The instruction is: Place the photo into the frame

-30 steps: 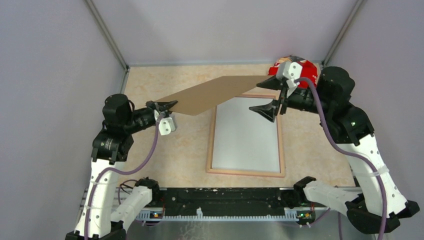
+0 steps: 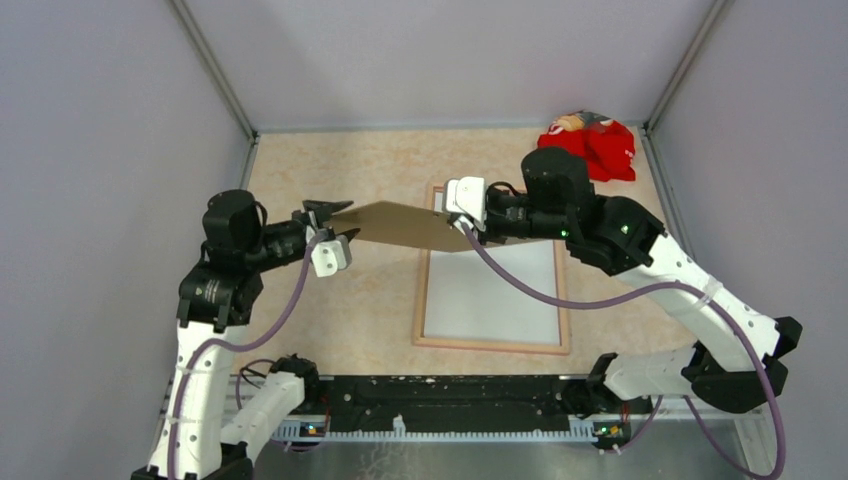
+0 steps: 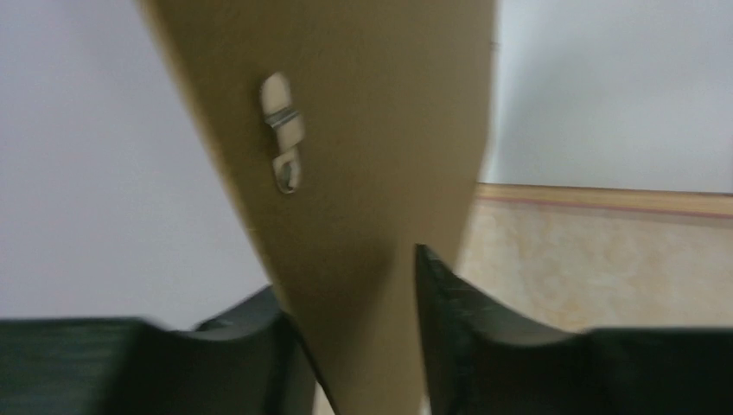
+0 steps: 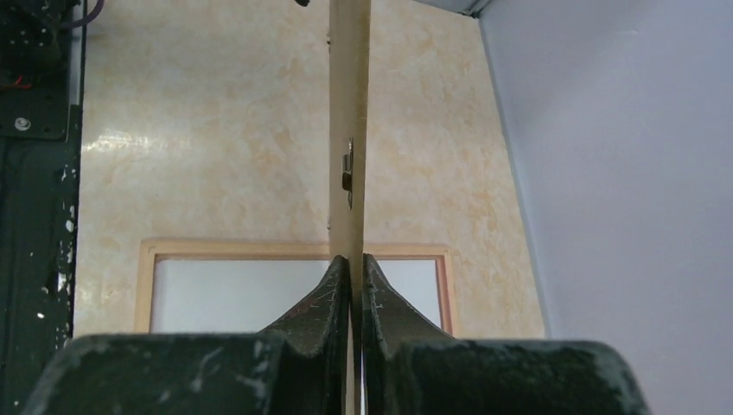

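A brown backing board point(image 2: 392, 224) with a metal hanger point(image 3: 283, 130) is held in the air between my arms. My right gripper is shut on the board, which stands nearly edge-on in the right wrist view. At the board's left end my left gripper point(image 2: 353, 221) is open, its fingers spread with the board still between them. In the blurred left wrist view the board leans across the gap. The wooden frame point(image 2: 490, 347) lies flat below, a white surface point(image 2: 490, 300) filling its inside. No separate photo can be made out.
At the back right lies a crumpled-looking red item point(image 2: 605, 152) with a picture on it. Tabletop point(image 2: 330, 330) is clear left of the frame. Grey walls point(image 2: 115, 130) stand close on both sides.
My right gripper came left, from open near the board's far end to shut on it. The left gripper has opened from its grip, and the board has turned and tilted.
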